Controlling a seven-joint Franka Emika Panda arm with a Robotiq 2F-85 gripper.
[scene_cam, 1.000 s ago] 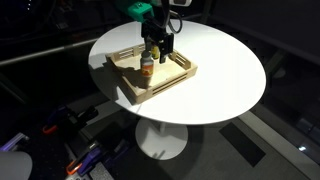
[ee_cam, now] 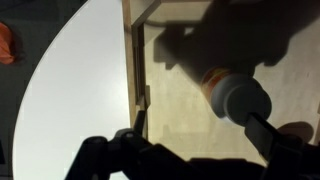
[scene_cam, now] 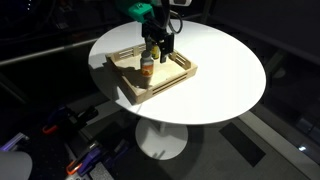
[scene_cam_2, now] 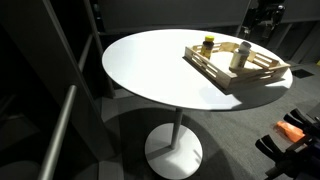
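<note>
A bottle with a grey cap and orange label stands upright in a wooden tray. Behind it in exterior view 1 is a second, yellow-topped bottle, partly covered by my gripper. Exterior view 2 shows the grey-capped bottle inside the tray and the yellow-capped bottle near the tray's side. From the wrist, my gripper is open, its dark fingers wide apart. The grey cap appears just beyond the right finger, not clasped.
The tray rests on a round white table with wide bare room to its right in exterior view 1. A tray wall runs left of the gripper in the wrist view. An orange object lies on the floor.
</note>
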